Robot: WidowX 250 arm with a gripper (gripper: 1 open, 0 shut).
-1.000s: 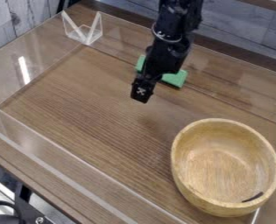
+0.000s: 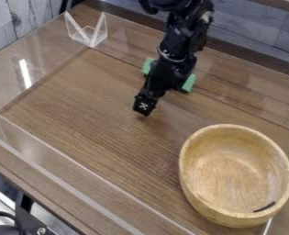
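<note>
My black arm reaches down from the top centre, and its gripper (image 2: pixel 147 101) hangs low over the middle of the wooden table, fingers apart. Behind the arm lies a green object (image 2: pixel 183 81), partly covered by it. Whether anything small sits between the fingertips is too small to tell.
A large beige bowl (image 2: pixel 236 147) takes up the lower right. A white wire-like piece (image 2: pixel 88 29) stands at the back left, another at the left edge. The left and middle of the table (image 2: pixel 73 128) are clear.
The arm has lowered and moved slightly toward the viewer, its gripper now nearer the table. The bowl and green object appear to stay where they were.
</note>
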